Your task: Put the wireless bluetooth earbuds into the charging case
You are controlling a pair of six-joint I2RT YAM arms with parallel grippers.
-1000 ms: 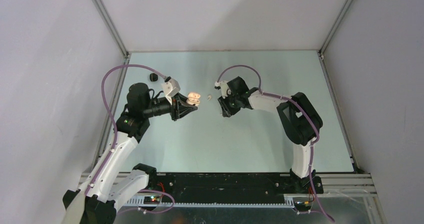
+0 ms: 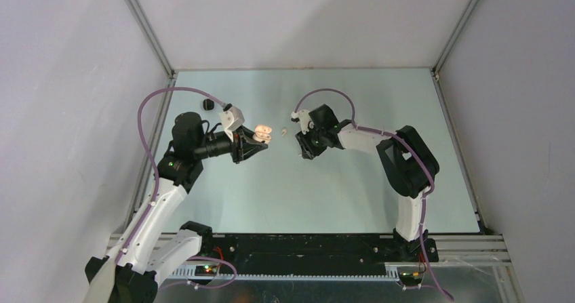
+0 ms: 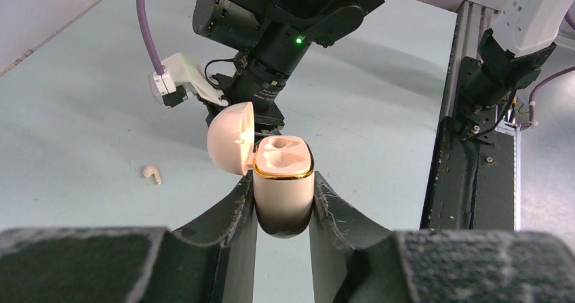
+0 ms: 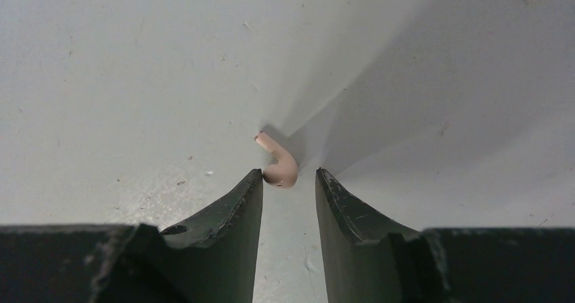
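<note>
My left gripper is shut on the pink charging case (image 3: pixel 283 188), whose lid (image 3: pixel 227 140) stands open; the top view shows it held left of centre. A loose pink earbud (image 3: pixel 150 173) lies on the table in the left wrist view. In the right wrist view an earbud (image 4: pixel 280 171) lies with its round end just beyond and between the tips of my right gripper, which is part open with nothing held.
A small black object (image 2: pixel 208 104) sits at the back left of the table. Walls border both sides and the back. The front middle of the table is clear.
My left arm and the case have not visibly moved.
</note>
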